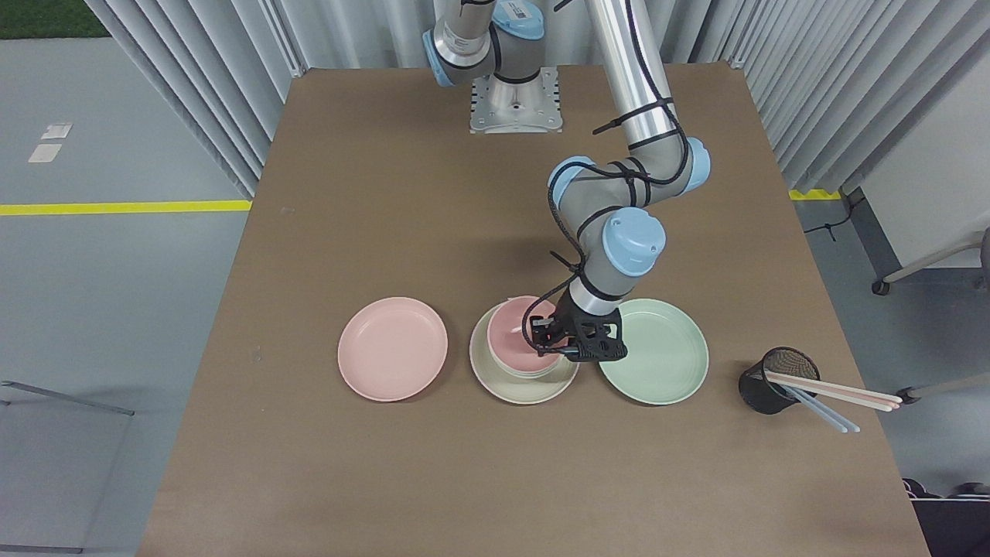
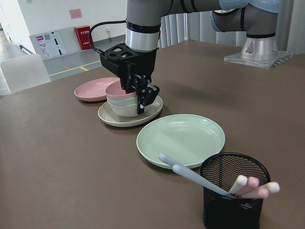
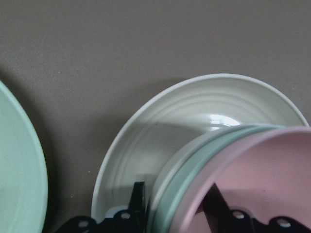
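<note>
A stack of bowls, pink (image 3: 272,174) on top, mint (image 3: 192,170) and cream (image 2: 123,109) below, sits on the cream plate (image 3: 136,145) between the pink plate (image 1: 391,348) and the mint plate (image 1: 654,353). My gripper is down at the stack's rim, one finger outside and the other inside the pink bowl, straddling the walls. Whether it is closed tight on them is unclear.
A black mesh cup (image 2: 232,214) with chopsticks stands at the right front of the mint plate. The table (image 1: 418,204) is bare behind and in front of the plates. The arm's base stands at the back.
</note>
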